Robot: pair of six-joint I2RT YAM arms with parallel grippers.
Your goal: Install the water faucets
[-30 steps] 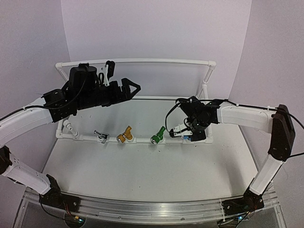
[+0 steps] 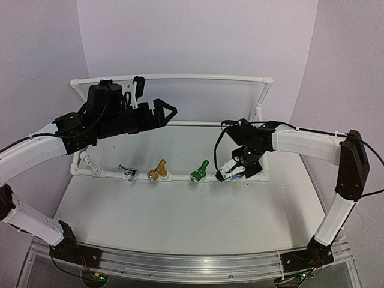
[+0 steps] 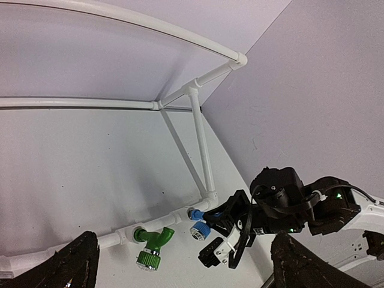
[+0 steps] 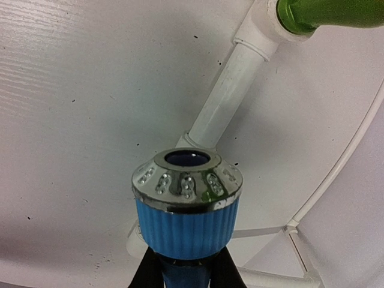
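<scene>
The blue faucet (image 4: 186, 228) has its silver-ringed nozzle facing my right wrist camera. My right gripper is shut on its blue neck, one finger (image 4: 147, 273) on each side. In the left wrist view, the blue faucet (image 3: 201, 230) sits against the right end of the white pipe (image 3: 108, 241); how deep it goes into the socket cannot be told. A green faucet (image 3: 153, 246), an orange faucet (image 2: 158, 170) and a silver faucet (image 2: 128, 172) stand on the same pipe. My left gripper (image 2: 170, 113) hangs open and empty above them.
A white pipe frame rises behind, with an upper rail (image 2: 174, 77) and a lower rail (image 2: 192, 123). A bare white pipe stub (image 2: 88, 161) is at the left corner. The white floor (image 2: 174, 216) in front is clear.
The left arm looks still.
</scene>
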